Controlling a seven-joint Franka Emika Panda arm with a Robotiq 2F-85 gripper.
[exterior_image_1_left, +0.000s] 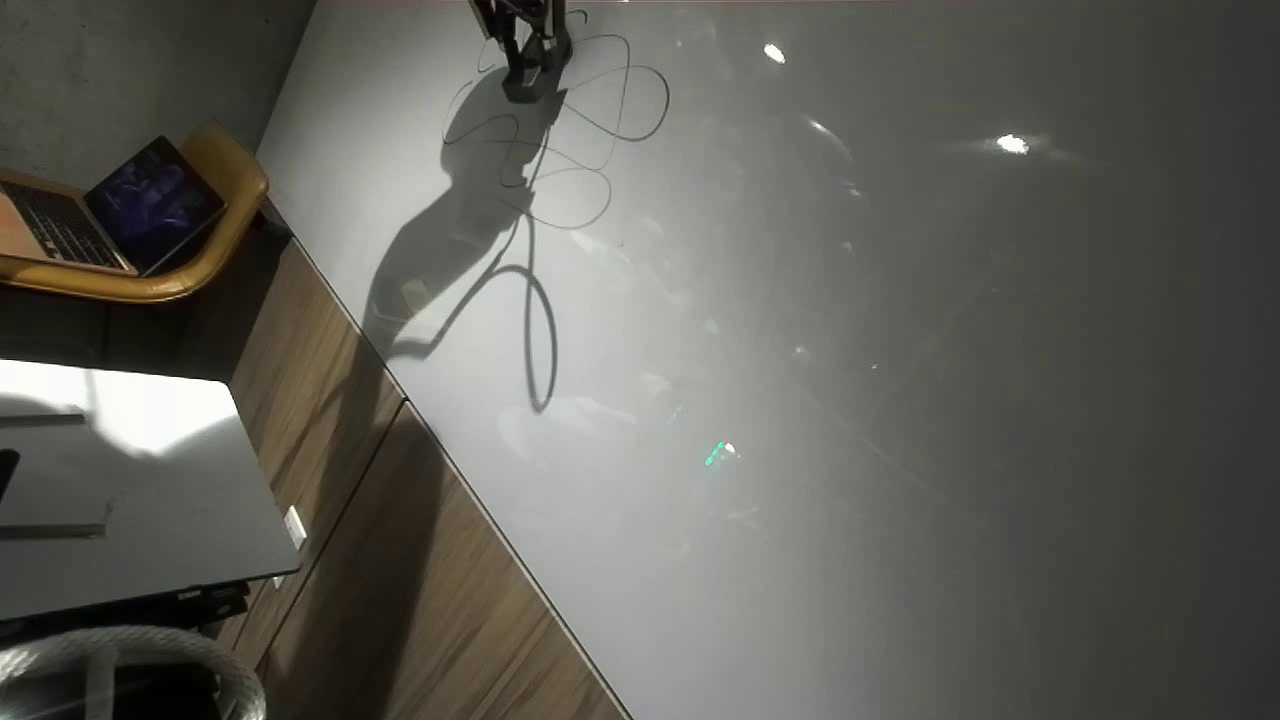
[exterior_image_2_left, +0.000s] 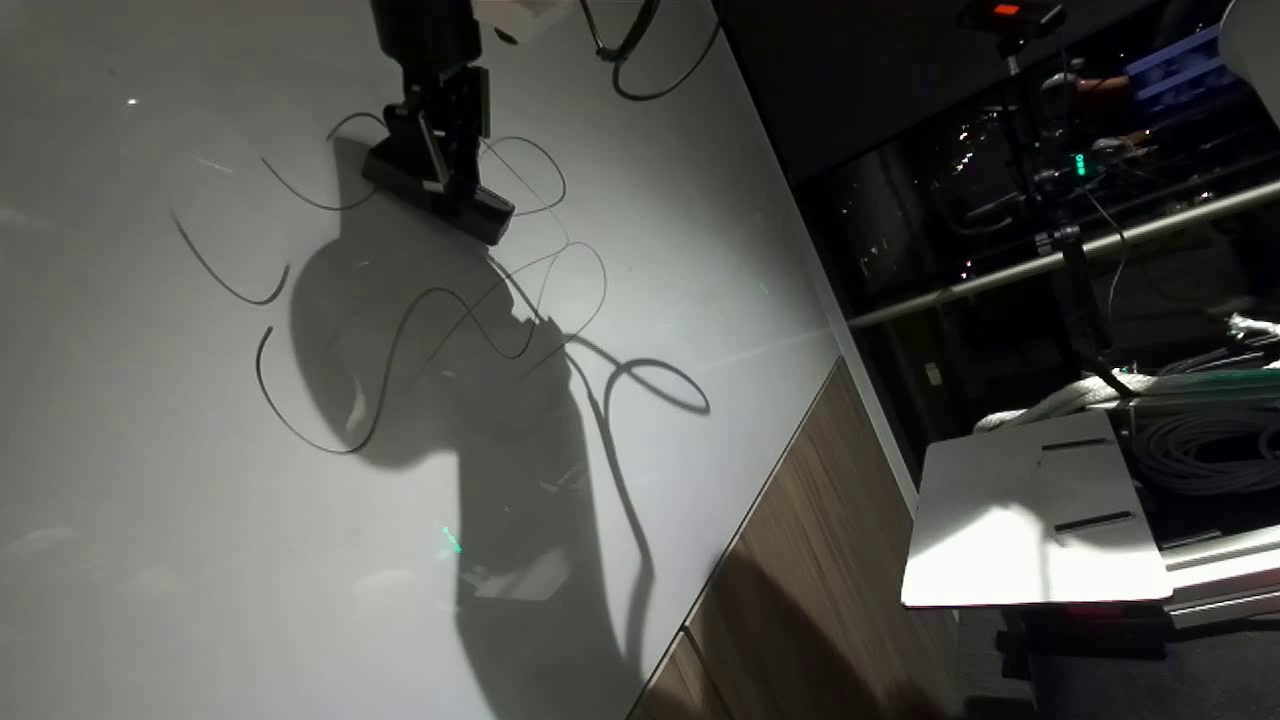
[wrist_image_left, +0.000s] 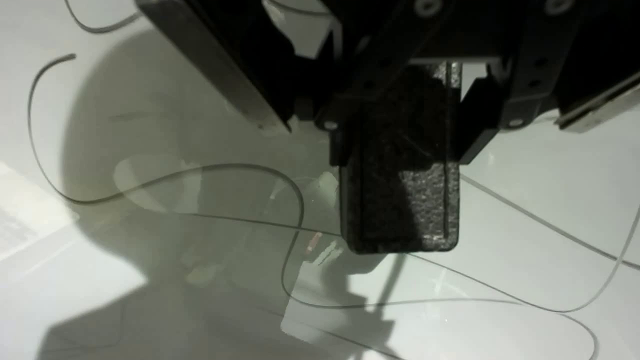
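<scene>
A black oblong block, like a board eraser (wrist_image_left: 402, 204), is gripped between the two fingers of my gripper. The gripper is shut on it, and the block's textured face shows in the wrist view. In exterior view 2 the same block (exterior_image_2_left: 480, 214) is at the white surface, its shadow meeting it; whether it touches is hard to tell. Thin dark curved lines (exterior_image_2_left: 390, 360) run across the surface around the block, with gaps between some pieces. In exterior view 1 the block (exterior_image_1_left: 519, 91) is at the top edge, beside looping lines (exterior_image_1_left: 667, 102).
The white surface (exterior_image_1_left: 840, 480) is wide and clear away from the lines. Along one side it ends at wood panels (exterior_image_1_left: 444, 576). Beyond lie a grey board (exterior_image_1_left: 156, 492) and a chair (exterior_image_1_left: 246, 180) carrying a laptop (exterior_image_1_left: 156, 204).
</scene>
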